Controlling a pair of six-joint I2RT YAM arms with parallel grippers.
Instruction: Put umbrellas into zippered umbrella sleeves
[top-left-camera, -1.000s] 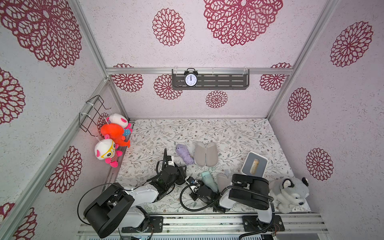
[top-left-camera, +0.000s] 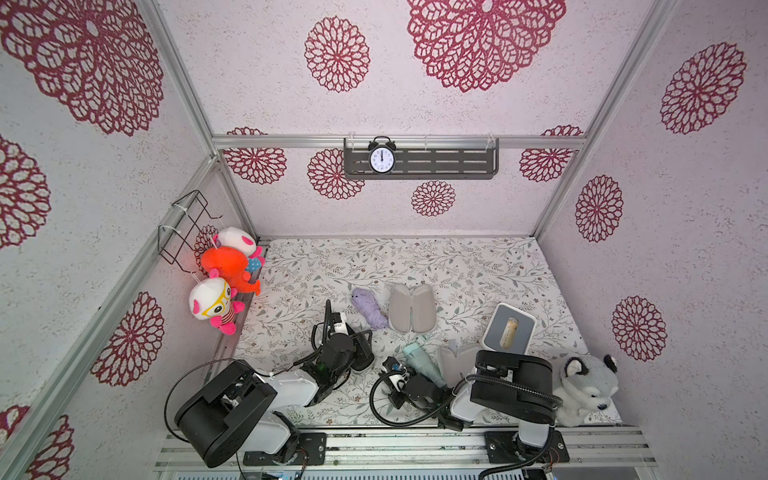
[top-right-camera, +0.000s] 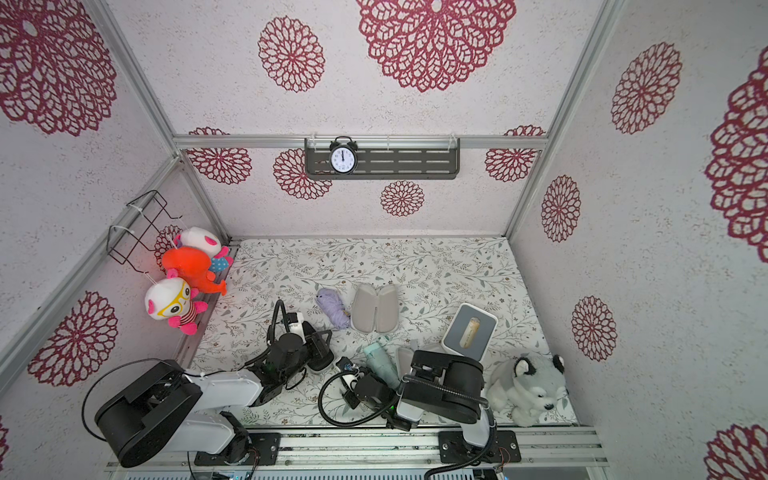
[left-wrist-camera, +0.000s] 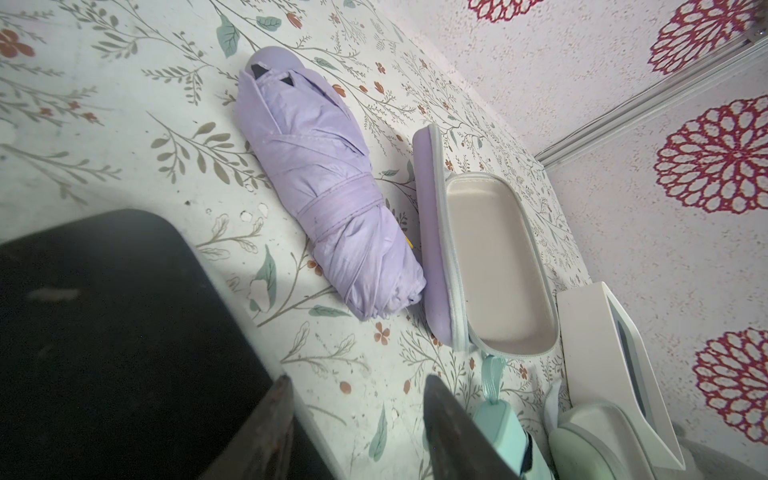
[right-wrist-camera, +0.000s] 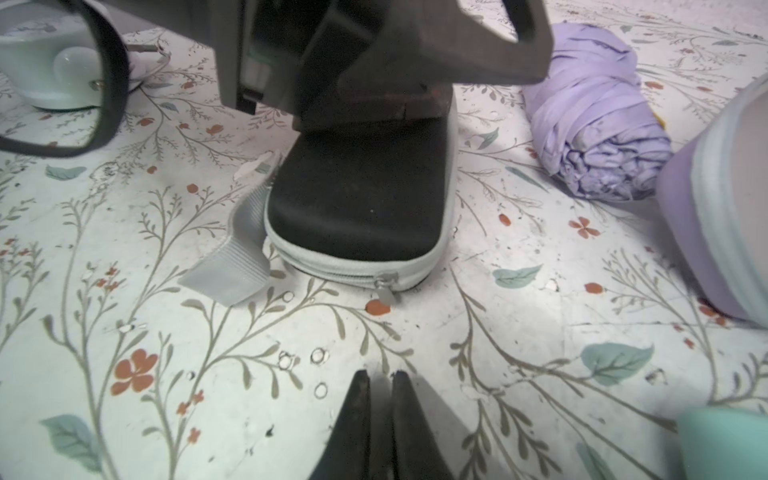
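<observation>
A closed black sleeve (right-wrist-camera: 360, 192) with a grey zip edge and strap lies on the table in the right wrist view. My left gripper is partly open low over it, one finger above the sleeve's edge; whether it touches is unclear. To its right lie a wrapped lilac umbrella (left-wrist-camera: 328, 184) and an open lilac sleeve (left-wrist-camera: 500, 264), empty, beige inside. A mint umbrella (top-left-camera: 424, 364) lies beside the right arm, near an open, pale-green sleeve (left-wrist-camera: 596, 440). My right gripper points at bare table before the black sleeve, a narrow empty gap between its fingertips.
A white-rimmed tray (top-left-camera: 531, 324) holding a tan item stands at the right, behind a husky plush (top-left-camera: 588, 388). Plush toys (top-left-camera: 228, 268) hang by a wire basket on the left. The back of the table is clear.
The right arm and gripper have shifted slightly right. The mint umbrella is turned a little, and the open sleeve beside it has also moved right. The left arm has barely moved.
</observation>
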